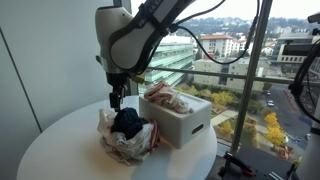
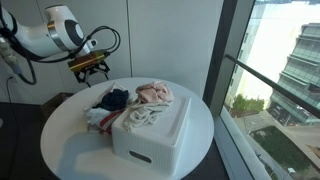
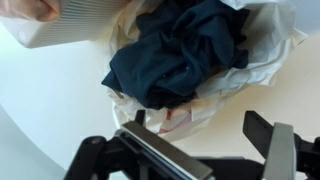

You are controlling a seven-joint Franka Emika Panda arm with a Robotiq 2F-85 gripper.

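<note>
A dark navy cloth lies crumpled on top of a pale, crinkled bag on the round white table. In exterior view 1 the same cloth and bag sit left of a white box. My gripper stands open in the wrist view, fingers wide apart and nothing between them. From exterior view 1 the gripper hangs just above the cloth, and in exterior view 2 the gripper shows up behind the pile. A bit of red and striped fabric pokes out beside the bag.
The white box stands close to the right of the bag, with pinkish cloth heaped on its top. White cloth drapes over its edge. The table's left and front are bare. A window lies beyond.
</note>
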